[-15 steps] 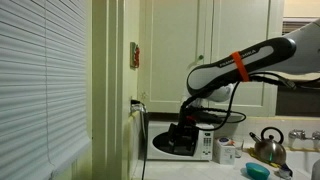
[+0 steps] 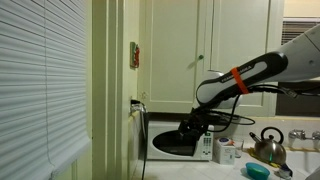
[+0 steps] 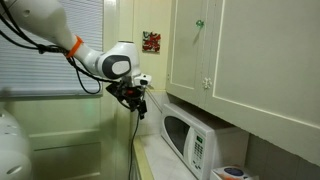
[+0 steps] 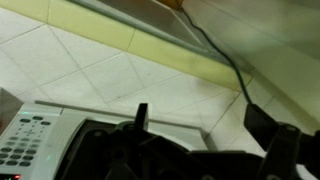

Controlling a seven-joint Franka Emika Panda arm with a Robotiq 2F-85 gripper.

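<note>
My gripper is open, its two dark fingertips well apart with nothing between them. In the first exterior view the gripper (image 2: 188,127) hangs in front of the white microwave (image 2: 207,148), covering part of its dark door. From the second exterior view, the gripper (image 3: 138,98) is at the left of the microwave (image 3: 216,142), clear of it and near the counter's end. The microwave's door looks closed. Below in the wrist view lie the microwave's keypad side (image 4: 35,140) and the tiled counter (image 4: 110,75).
A dark cable (image 4: 215,45) runs across the wrist view. Cabinets (image 2: 175,60) hang above the microwave. To its right are a kettle (image 2: 268,148), a teal bowl (image 2: 257,171) and a small white box (image 2: 225,151). Window blinds (image 2: 45,85) fill the left.
The upper arm has dipped and the gripper has shifted slightly right and up in the first exterior view. Microwave, kettle and bowl stay where they were.
</note>
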